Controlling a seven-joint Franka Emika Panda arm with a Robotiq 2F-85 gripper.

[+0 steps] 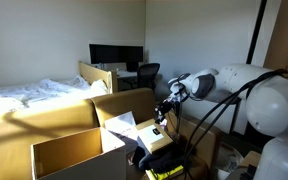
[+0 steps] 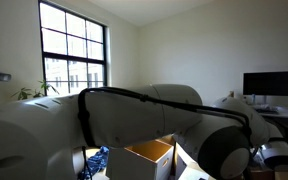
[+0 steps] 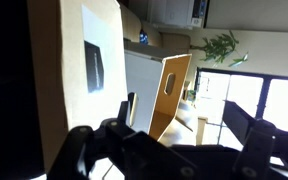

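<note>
In the wrist view my gripper looks open, its dark fingers standing apart at the bottom, with no held object visible between them. In exterior view 1 the gripper is small and dark, at the far end of the white arm. Just in front of it and lower lies a tan and white surface with a small black item on it. A small white thing shows close under the gripper; whether they touch is unclear.
An open box with white sides stands at the front left. Dark items with a yellow one lie at the front middle. Behind are a brown sofa, a bed and a desk chair.
</note>
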